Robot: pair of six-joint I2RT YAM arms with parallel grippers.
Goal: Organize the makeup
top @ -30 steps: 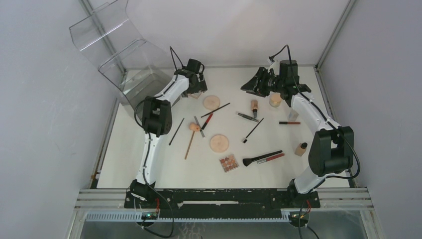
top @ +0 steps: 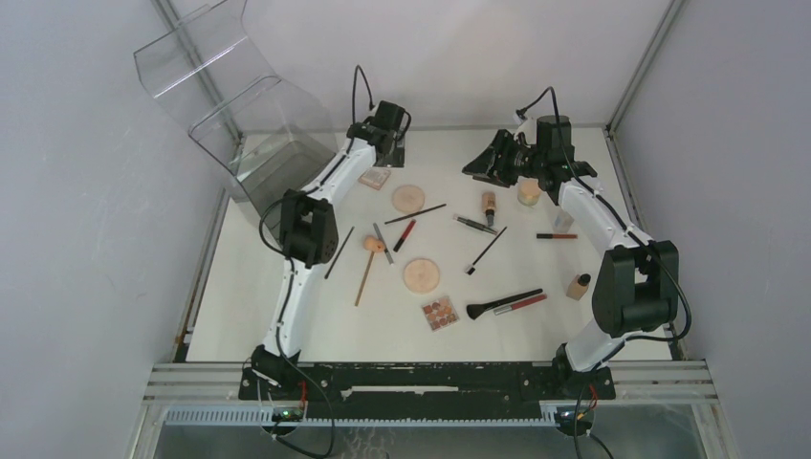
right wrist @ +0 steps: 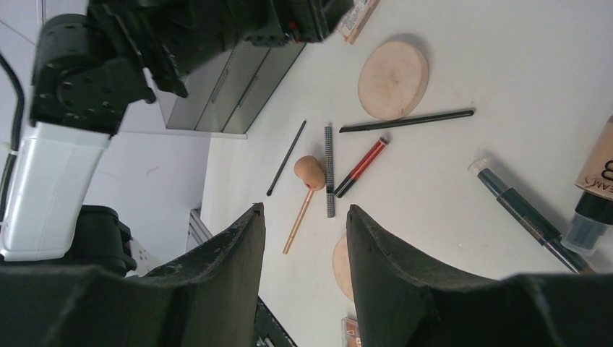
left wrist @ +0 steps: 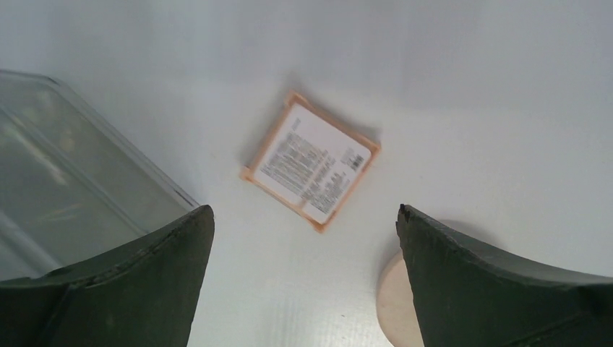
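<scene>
A small palette (left wrist: 311, 160) lies label-up on the white table beside the clear acrylic organizer (left wrist: 72, 173) at back left. My open left gripper is over it, nothing between its fingers, a round powder puff (left wrist: 394, 303) at its right. My right gripper hangs at the back right, fingers parted and empty, over brushes, pencils, a liner (right wrist: 506, 195) and a foundation tube (right wrist: 603, 166). In the top view an eyeshadow palette (top: 440, 313), a second puff (top: 421, 274) and a large brush (top: 502, 299) lie toward the front.
The organizer (top: 277, 163) fills the back left. A jar (top: 529, 192) and foundation bottle (top: 578, 287) stand on the right near my right arm. Bare table (top: 239, 306) shows at front left.
My left gripper has moved toward the back and slightly right, uncovering more of the small palette. The right arm has not visibly moved.
</scene>
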